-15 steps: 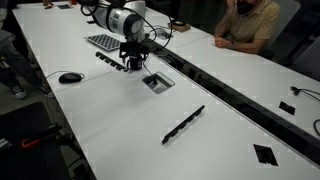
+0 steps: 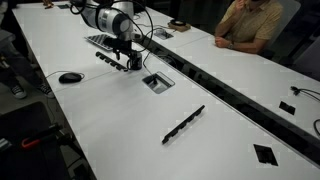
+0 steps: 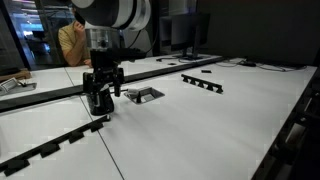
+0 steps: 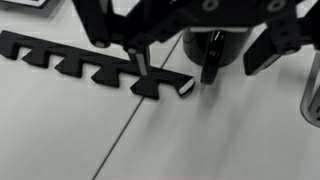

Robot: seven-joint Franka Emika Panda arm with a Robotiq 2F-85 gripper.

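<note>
My gripper is open in the wrist view, its two dark fingers [image 4: 266, 50] apart on either side of a black upright piece [image 4: 212, 58] on the side of a dark cup-like container [image 4: 236, 42]. Whether the fingers touch that piece cannot be told. In exterior view 2 the gripper [image 3: 104, 82] hangs at the top of the black container [image 3: 99, 103], which stands on the table. A black toothed strip [image 4: 105, 70] lies beside the container, its near end close to one finger.
A metal tray [image 2: 168, 91] with something dark in it sits close by. Another black toothed strip [image 2: 183, 125] and a black square [image 2: 265, 155] lie farther off. A keyboard [image 2: 101, 42] and mouse [image 2: 70, 78] are near the arm. The table's front is mostly clear.
The arm and gripper have shifted slightly to the left in exterior view 1, staying close to the black container. The strips and tray look unmoved.
</note>
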